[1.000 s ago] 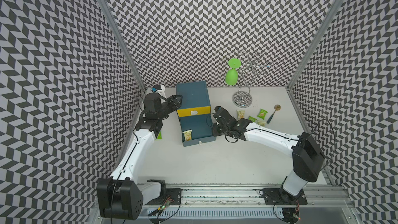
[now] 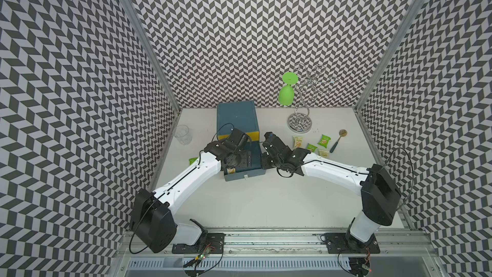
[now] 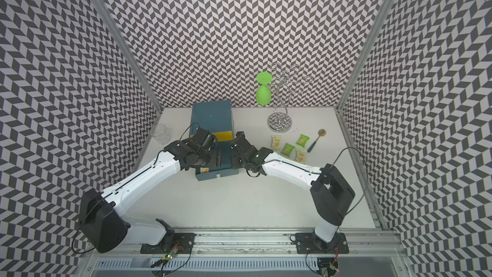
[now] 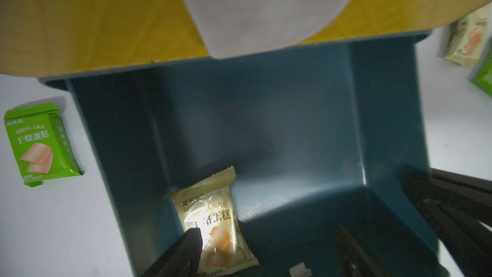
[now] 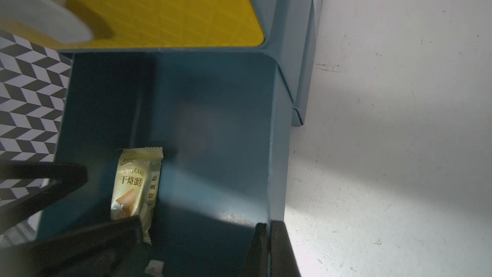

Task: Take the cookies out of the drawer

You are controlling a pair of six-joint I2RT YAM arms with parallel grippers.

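The teal drawer (image 2: 246,174) stands pulled out below the box's yellow front (image 4: 118,15). A cream cookie packet (image 4: 215,225) lies inside at its left, near the front. My left gripper is over the drawer, its fingers apart around a gap beside the packet, holding nothing. My right gripper is shut on the drawer's right rim, its fingertips together at that wall.
A green packet (image 4: 41,143) lies left of the drawer. More packets (image 2: 324,139), a brush (image 2: 338,141) and a metal stand (image 2: 299,122) are on the right. A glass (image 2: 183,133) stands back left. The front table is clear.
My left arm has swung right and down from the box's upper left to over the open drawer. The right arm looks unmoved.
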